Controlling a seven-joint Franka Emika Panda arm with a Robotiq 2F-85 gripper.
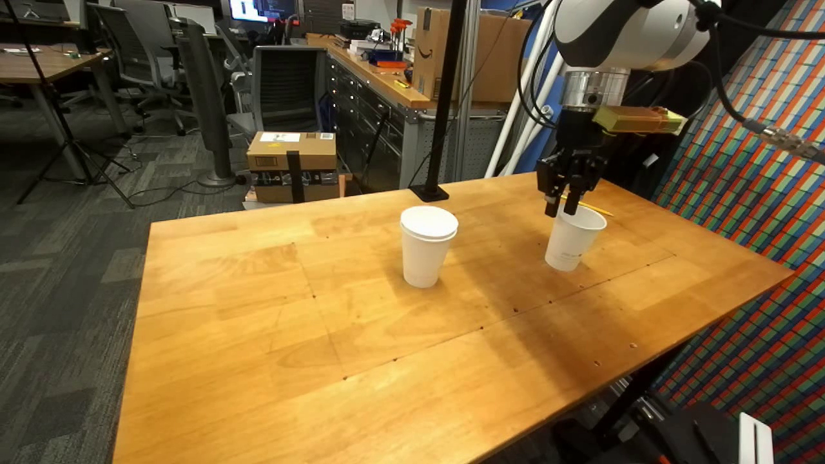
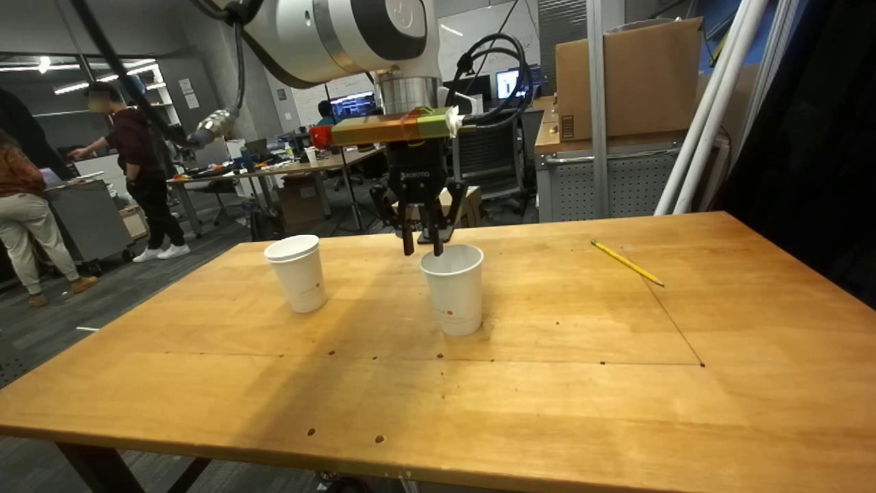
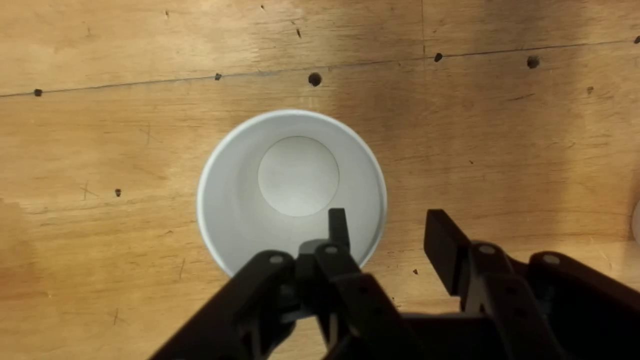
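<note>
An open white paper cup stands upright and looks empty in the wrist view. My gripper is open, pointing down at this cup's rim. One of its fingers overlaps the cup's mouth in the wrist view, while the other finger is outside the rim; nothing is held between them. How deep the first finger reaches is hard to tell. A second white cup, with what looks like a lid or another cup's rim on top, stands upright apart from the first.
On the wooden table a yellow pencil lies flat, beyond the open cup. A black post rises at the table's far edge. Most of the tabletop is bare.
</note>
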